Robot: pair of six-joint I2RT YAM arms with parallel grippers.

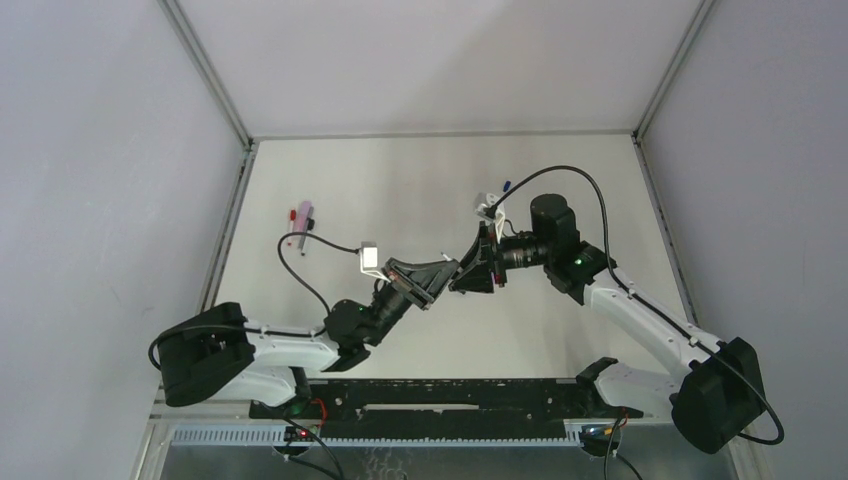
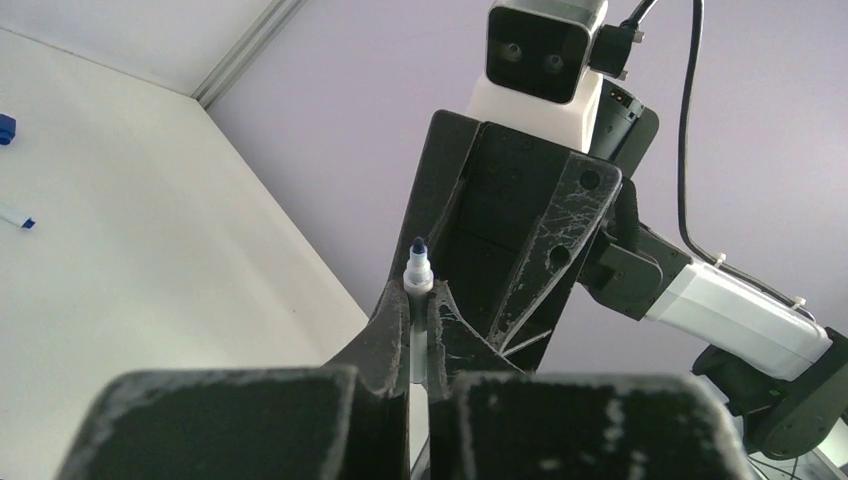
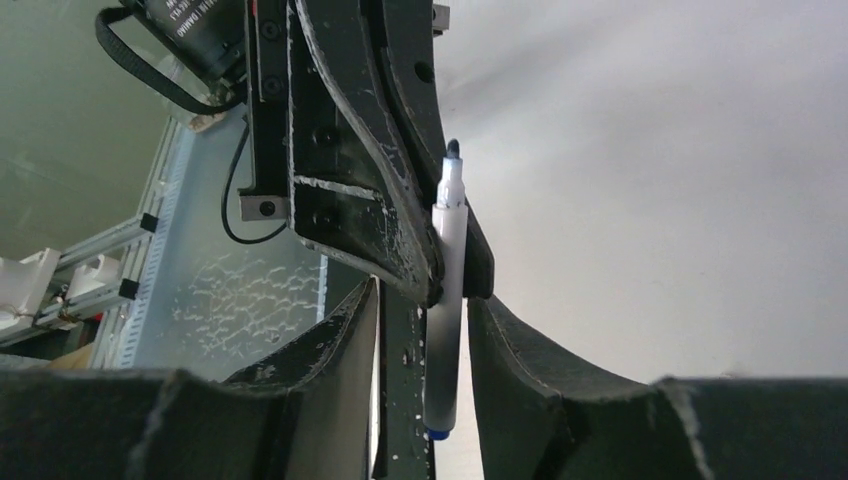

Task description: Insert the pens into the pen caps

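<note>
A white pen with a dark tip [image 2: 418,270] stands upright in the fingertips of my left gripper, which is shut on it. In the right wrist view the same pen [image 3: 442,320] shows its blue end downward, between the fingers of my right gripper, which are part open around it. The two grippers [image 1: 450,271] meet near the middle of the table. A blue cap [image 2: 5,129] and another white pen [image 2: 14,217] lie on the table.
Several pens and caps [image 1: 303,220] lie at the left of the table [image 1: 370,180]. A small blue piece [image 1: 507,186] lies at the back right. The back middle and front of the table are clear.
</note>
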